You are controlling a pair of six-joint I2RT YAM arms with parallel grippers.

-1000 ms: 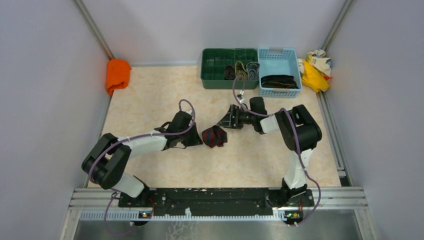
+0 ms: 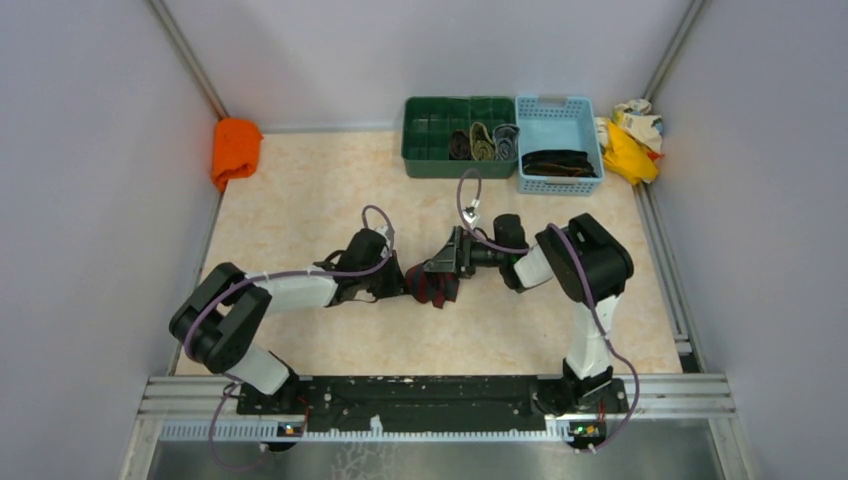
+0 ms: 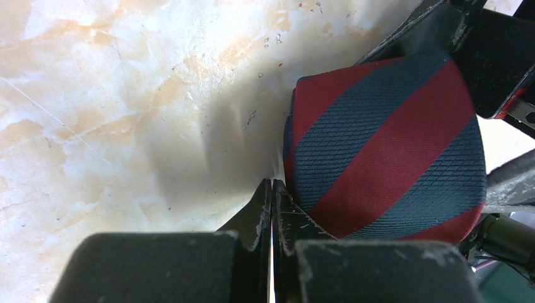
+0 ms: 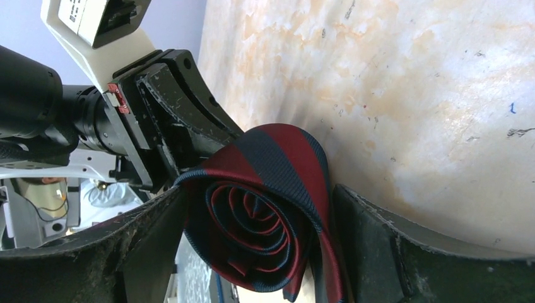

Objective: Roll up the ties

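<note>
A red and navy striped tie [image 2: 432,286], rolled into a loose coil, rests on the table between the two arms. Its spiral end [image 4: 249,221] faces the camera in the right wrist view, with a loose tail hanging at the lower right. My right gripper is part open, one finger on each side of the coil. Whether both fingers press on it I cannot tell. Shut with nothing between its fingertips, my left gripper sits close against the coil's left side, beside the striped outer wrap [image 3: 385,151].
At the back, a green bin [image 2: 425,168] holds several rolled ties [image 2: 481,142] in its right part. Beside it a light blue basket [image 2: 560,184] contains dark folded ties [image 2: 558,160]. An orange cloth [image 2: 236,150] lies back left. The table [image 2: 300,190] is otherwise mostly clear.
My right gripper has come left and toward the front, onto the coil. The coil has moved slightly. The left gripper moved slightly forward.
</note>
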